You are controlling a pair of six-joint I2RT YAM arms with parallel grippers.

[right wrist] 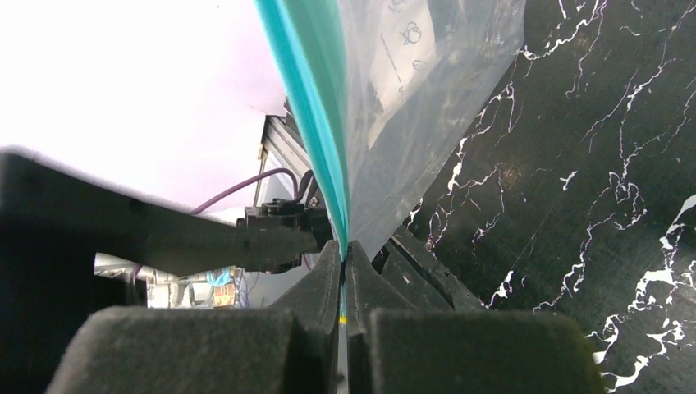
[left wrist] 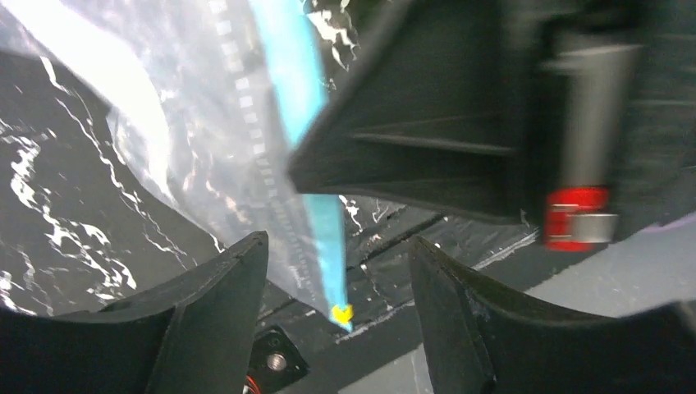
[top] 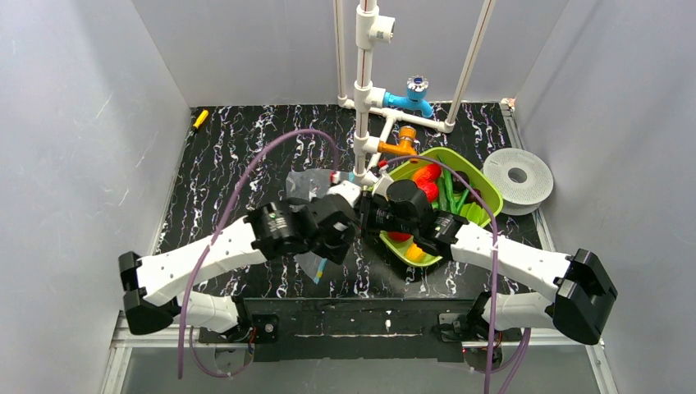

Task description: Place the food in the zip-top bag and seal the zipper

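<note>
The clear zip top bag (top: pixel 308 185) is partly covered by my arms from above. Its blue zipper strip (left wrist: pixel 324 222) runs down past a yellow end. My right gripper is shut on the bag's edge at this strip, which enters between its fingertips. In the left wrist view, my left gripper stands open, the strip's lower end showing between its fingers but apparently beyond them. The right gripper's dark fingers loom close in that view. The food, such as red peppers (top: pixel 428 190), lies in a green basket (top: pixel 492 193), partly behind the right arm.
White pipes (top: pixel 361 123) with a blue tap (top: pixel 410 102) and an orange tap (top: pixel 400 146) rise behind the grippers. A white roll (top: pixel 519 176) stands at right, and a yellow-handled tool (top: pixel 199 119) lies at back left. The left half of the marbled table is mostly clear.
</note>
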